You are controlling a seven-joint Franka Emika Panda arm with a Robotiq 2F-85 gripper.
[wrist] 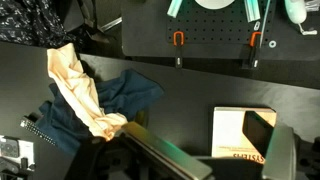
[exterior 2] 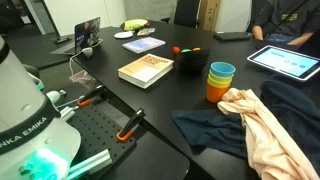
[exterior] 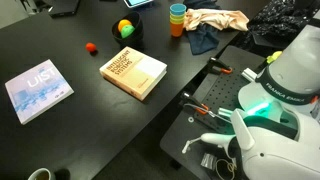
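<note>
In the wrist view my gripper stands open above the black table, its two blurred fingers apart and nothing held between them. Beneath it lies a thick cream book (wrist: 232,130), partly covered by the right finger. The same cream book (exterior: 133,72) lies flat on the table in exterior view 1, with a pale blue-white book (exterior: 39,90) to its left. Behind the cream book, a black bowl (exterior: 127,40) holds orange and green round items. A small red ball (exterior: 91,47) rests left of the bowl. Stacked cups (exterior 2: 219,80), orange and green, stand right of it.
A peach cloth (exterior 2: 262,130) and a dark cloth (exterior 2: 212,130) lie beside the cups. Orange-handled clamps (exterior 2: 131,126) line the table edge near the robot base. A tablet (exterior 2: 284,62) and a laptop (exterior 2: 83,38) sit farther off. Bare tabletop surrounds the books.
</note>
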